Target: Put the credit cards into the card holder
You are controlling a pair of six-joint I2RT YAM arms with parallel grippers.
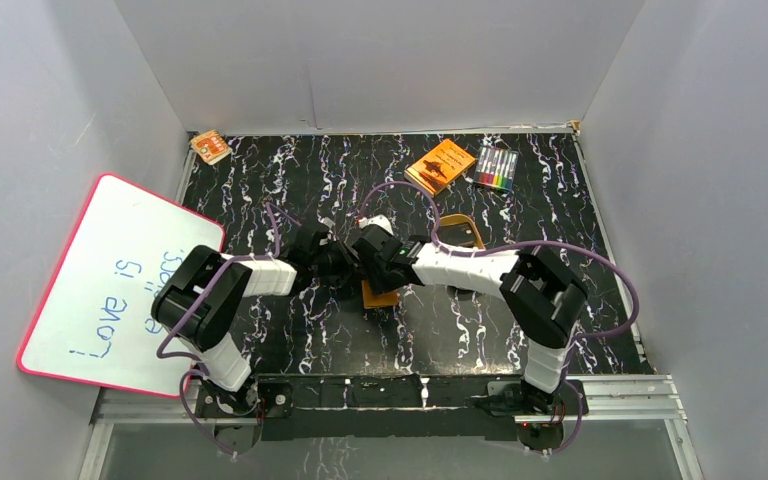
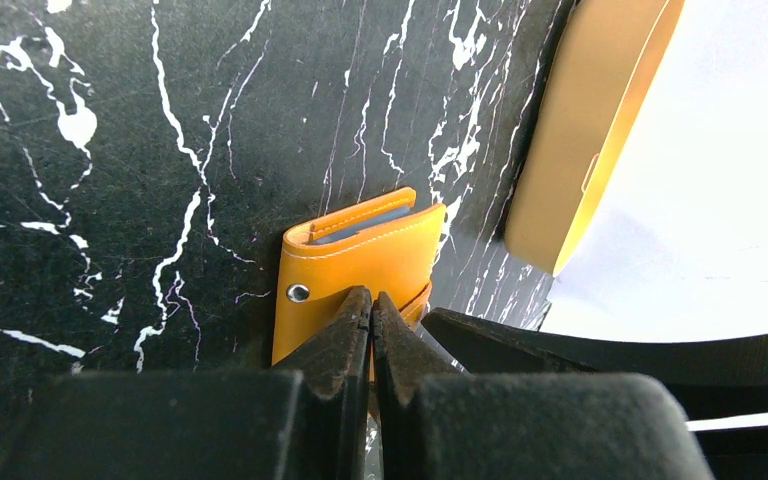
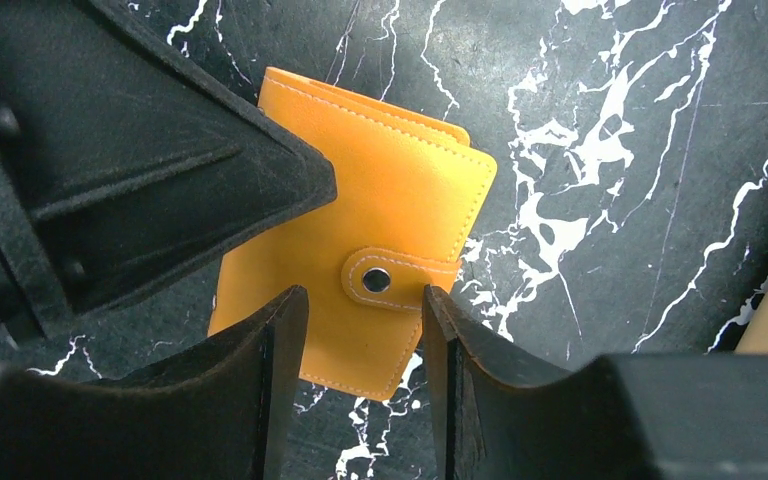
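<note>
The orange card holder [image 1: 380, 299] lies near the middle of the table, partly hidden under both grippers. In the left wrist view, the open edge of the holder [image 2: 380, 285] faces up the picture, and a greyish layer shows inside its slot. My left gripper is shut with its tips together over the holder's front; nothing shows between them. In the right wrist view, the holder [image 3: 370, 190] with its snap tab spans the gap of my right gripper, whose fingers stand apart above its lower part. The left gripper's dark body covers its left side. I make out no loose card.
A tan box with a yellow rim [image 2: 595, 150] stands to the right of the holder. At the back lie an orange book [image 1: 441, 165] and a pack of coloured pens [image 1: 496, 168]. A whiteboard [image 1: 110, 290] leans at the left. The table's front right is clear.
</note>
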